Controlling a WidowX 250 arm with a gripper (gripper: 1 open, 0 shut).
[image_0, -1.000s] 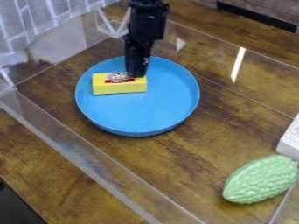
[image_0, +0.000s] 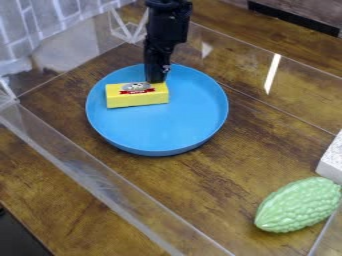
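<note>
A yellow box (image_0: 136, 98) with a red and white label lies on the left part of a round blue plate (image_0: 174, 127). The black gripper (image_0: 155, 76) hangs from the top of the view, its tip just above and behind the box's right end, over the plate's back. It looks shut, with nothing visible between its fingers, though the dark tip is hard to make out.
A pale green bumpy vegetable (image_0: 297, 205) lies at the lower right, and a white object (image_0: 330, 158) sits at the right edge. Clear walls surround the wooden floor (image_0: 234, 170), which has free room right of and below the plate.
The gripper has risen slightly from the box. The box and plate look unmoved.
</note>
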